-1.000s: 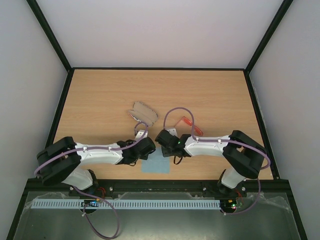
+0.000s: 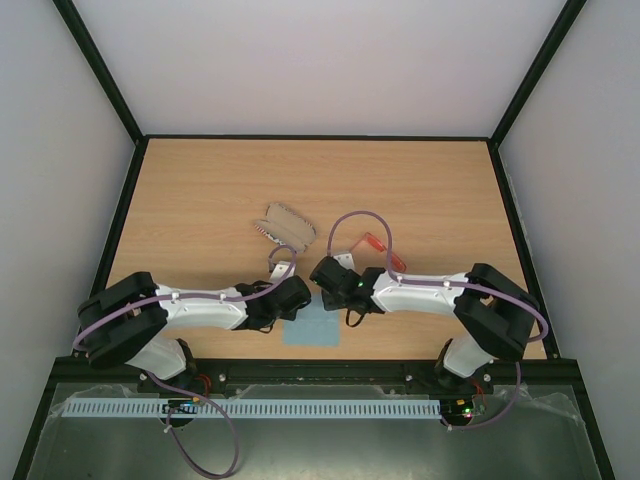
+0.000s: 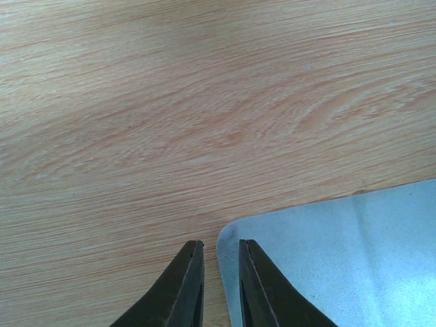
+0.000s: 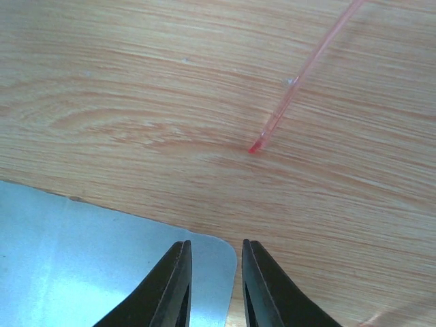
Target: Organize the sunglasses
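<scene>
Red sunglasses (image 2: 385, 250) lie at right of centre behind my right arm; in the right wrist view one thin pink temple (image 4: 300, 82) shows. A grey-tan case (image 2: 287, 225) sits behind my left gripper. A pale blue cloth (image 2: 310, 330) lies under both grippers. My left gripper hangs over the cloth's corner, its fingertips slightly apart with the corner seen between them. My right gripper is over the opposite corner (image 4: 214, 255), fingertips parted, the cloth's corner seen between.
The wooden table (image 2: 210, 175) is clear at the back and sides, bordered by dark frame rails and white walls. Purple cables loop over both arms.
Both arms stand almost where they were; both arms and their cables have shifted very slightly. The sunglasses, case and cloth are unchanged.
</scene>
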